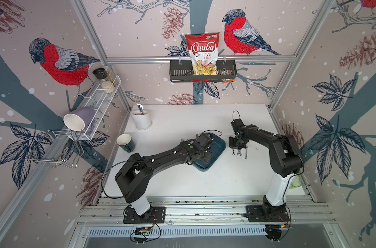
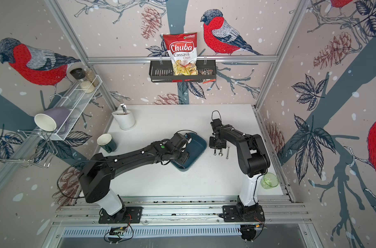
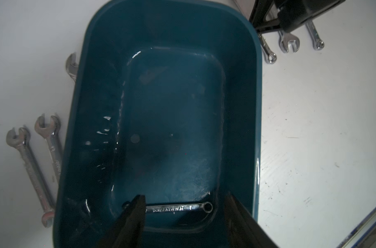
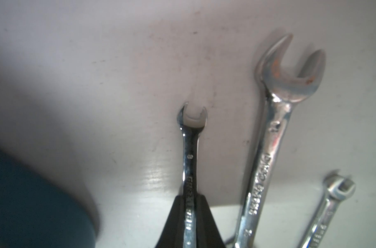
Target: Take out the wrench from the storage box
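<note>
In the left wrist view a small shiny wrench (image 3: 177,208) lies across the near end of the blue storage box (image 3: 259,124). My left gripper hangs over that end, open, its fingers apart around the wrench's span and nothing held. In the right wrist view a small wrench (image 4: 190,153) lies on the white table. My right gripper has its fingers close on both sides of that wrench's handle; whether they press on it I cannot tell. From above, the left arm covers part of the box (image 1: 221,144).
Beside the right gripper lie a larger wrench (image 4: 274,103) and another small one (image 4: 339,186). Wrenches (image 3: 31,165) lie left of the box too. A green mug (image 1: 126,142) stands at the left. The front of the table is clear but for a green glass at the right.
</note>
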